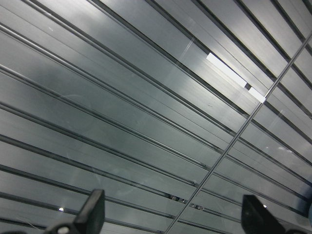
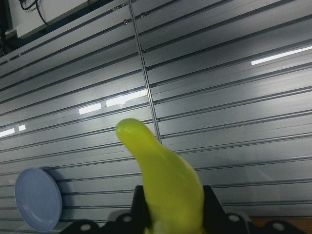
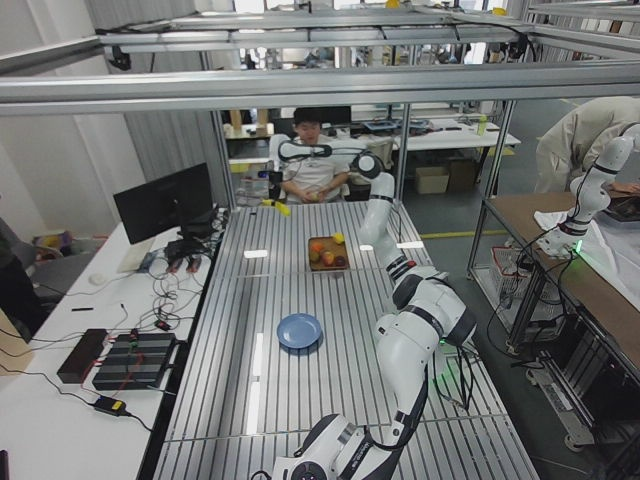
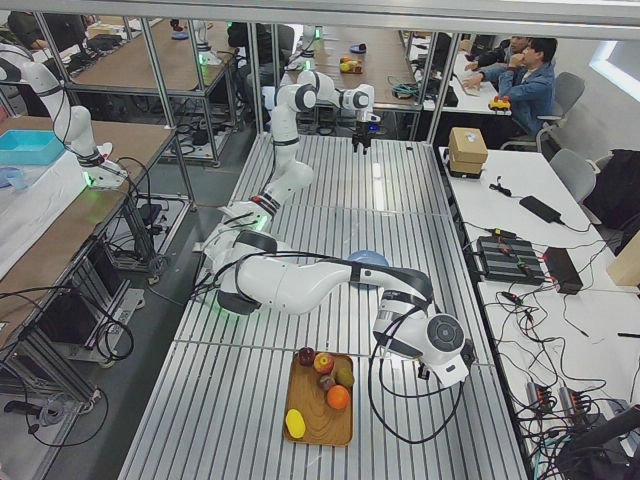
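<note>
My right gripper is shut on a yellow banana [image 2: 163,180], raised high above the slatted table; in the camera left view the banana [image 3: 280,208] is at the table's far end, left of the fruit tray. The wooden tray [image 4: 318,410] holds several fruits, among them a red apple, an orange and a yellow lemon. A blue plate [image 3: 299,330] lies empty mid-table, also in the right wrist view [image 2: 38,199]. My left gripper stands open over bare slats, with nothing between its fingers.
Slatted surface around the plate is clear. A person [image 3: 315,175] sits just beyond the far end. White side desks [image 3: 70,430] with cables and electronics border the table. Metal frame beams [image 3: 330,90] cross overhead.
</note>
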